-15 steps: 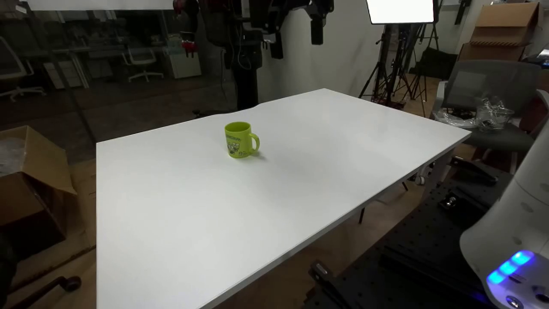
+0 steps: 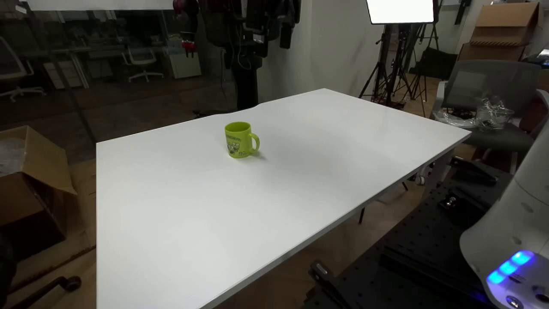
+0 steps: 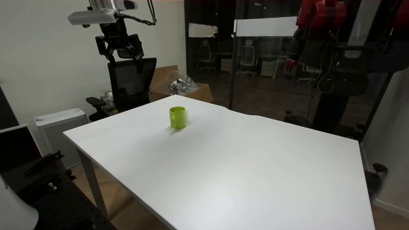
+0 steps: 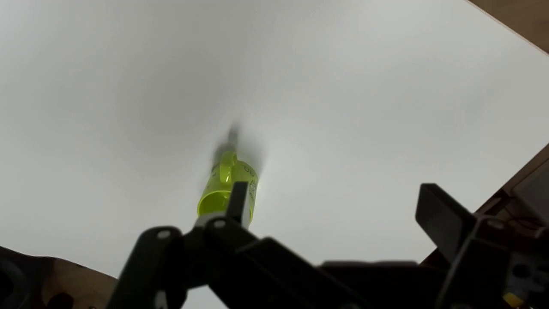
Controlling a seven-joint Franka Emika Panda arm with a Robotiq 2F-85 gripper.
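A lime-green mug (image 2: 237,140) with a dark printed picture stands upright on the white table (image 2: 329,154), its handle towards the right in exterior view 1. My gripper is open, its two fingers wide apart and only white tabletop showing between them. In the wrist view the mug (image 4: 213,201) lies at the left finger, which covers part of its body; its handle points up the picture. Exterior view 2 shows the gripper (image 3: 124,58) high above the table, well clear of the mug (image 3: 177,118).
Apart from the mug, the tabletop is bare. Beyond the table's far side stands a red and black robot (image 3: 326,23). An open cardboard box (image 2: 38,175) sits on the floor past the left edge, and a grey chair (image 2: 489,98) stands to the right.
In exterior view 1 my gripper has shifted left and its fingers appear closer together and turned. The mug has not moved.
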